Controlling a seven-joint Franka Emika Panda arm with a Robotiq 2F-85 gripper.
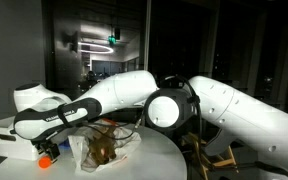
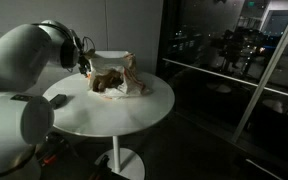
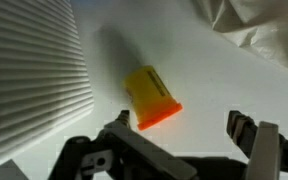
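Note:
A yellow bottle [image 3: 150,94] with a red-orange cap lies on the white table in the wrist view, its cap end toward my gripper. The fingers stand wide open, with no object between the fingers. In exterior view 1 the orange cap [image 1: 45,161] shows on the table just below my gripper [image 1: 46,148], close to the white box [image 1: 9,140]. A crumpled paper bag [image 1: 101,148] with brown contents stands to the right of the bottle. In exterior view 2 the arm hides the bottle.
The ribbed side of a white box [image 3: 29,70] rises left of the bottle in the wrist view. Pale crumpled paper [image 3: 259,25] lies at the upper right. In exterior view 2, the front and right of the round table are clear beyond the bag [image 2: 117,78].

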